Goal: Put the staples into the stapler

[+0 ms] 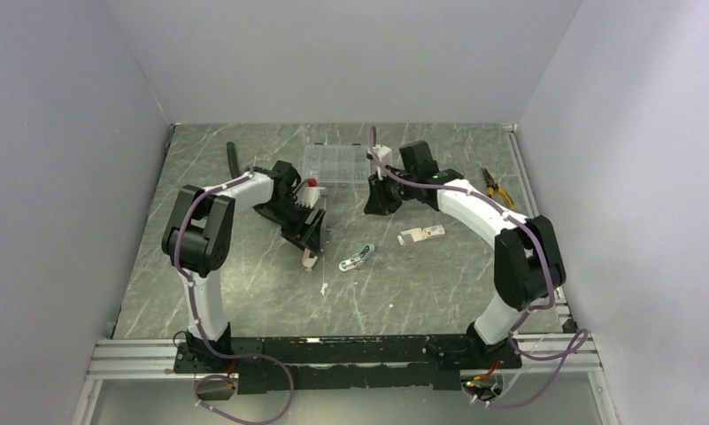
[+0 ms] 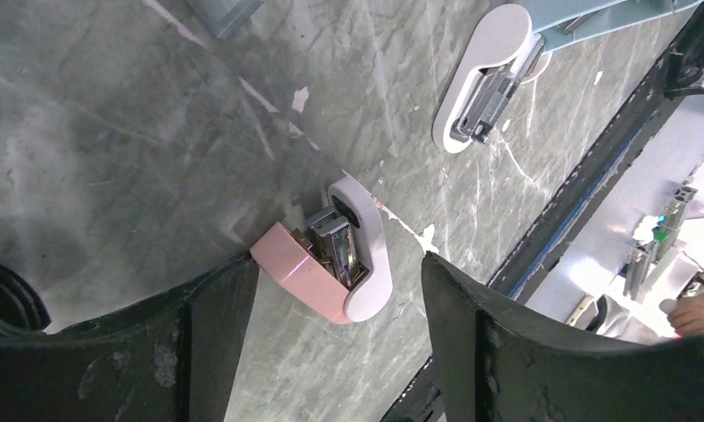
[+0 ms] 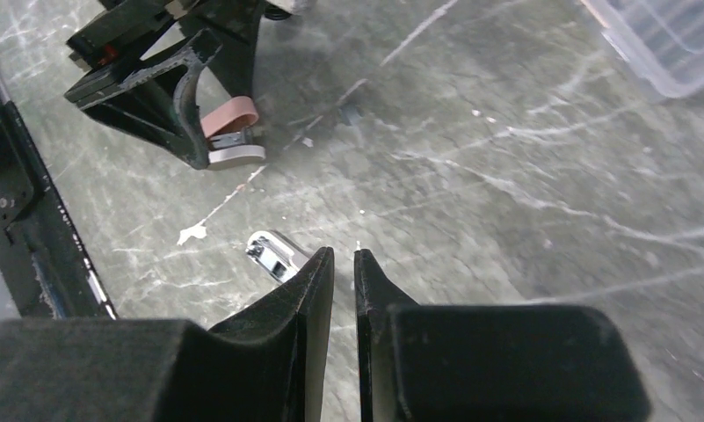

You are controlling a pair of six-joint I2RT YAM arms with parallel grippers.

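Note:
In the left wrist view a pink and white stapler (image 2: 308, 283) lies on its side on the table, its metal parts showing between the two halves. My left gripper is open around it; the pink corner is close to one finger, and contact is unclear. A blue and white stapler (image 2: 497, 75) rests spread apart, and in the top view this stapler (image 1: 358, 258) sits right of the pink one. My right gripper hangs over the table, a narrow empty gap between its fingertips. A small grey piece (image 3: 350, 114), perhaps staples, lies beyond it.
A clear divided box (image 1: 336, 165) stands at the back. White cartons (image 1: 421, 235) lie on the right, with yellow-handled pliers (image 1: 497, 188) farther right. A dark rod (image 1: 233, 159) is at the back left. White scraps (image 1: 324, 288) dot the otherwise clear front.

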